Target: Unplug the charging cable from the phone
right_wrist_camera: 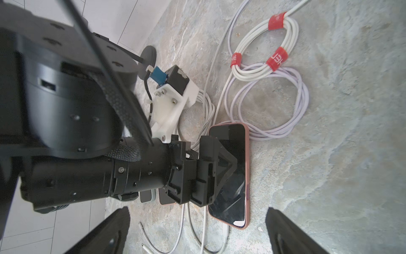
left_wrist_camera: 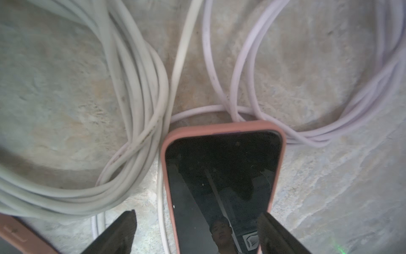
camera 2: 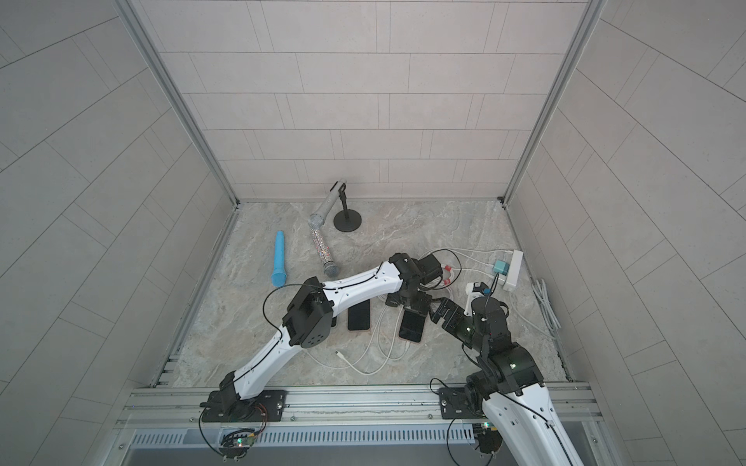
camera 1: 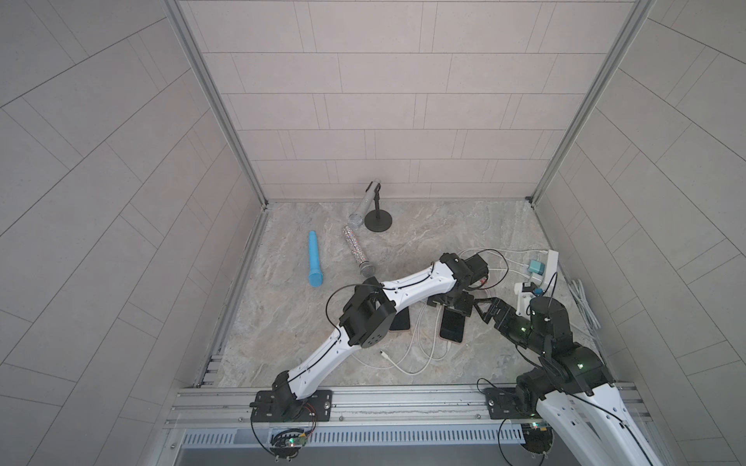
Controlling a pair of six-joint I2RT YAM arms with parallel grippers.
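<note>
A pink-cased phone (left_wrist_camera: 220, 186) lies screen up among coiled white (left_wrist_camera: 143, 105) and lilac cables (right_wrist_camera: 291, 110). In the right wrist view a white cable plug (right_wrist_camera: 225, 228) sits at the phone's lower end. My left gripper hangs low over the phone, its fingers apart with nothing held visibly. My right gripper stands open to the phone's right, with nothing between its fingers; the left gripper's body hides part of the phone in that view.
A second phone (camera 2: 359, 315) lies left. A power strip (camera 2: 513, 270) with a blue charger (camera 2: 501, 267) is at the right. A blue microphone, a glittery grey-headed microphone (camera 1: 355, 244) and a black stand (camera 1: 378, 220) occupy the back left and middle.
</note>
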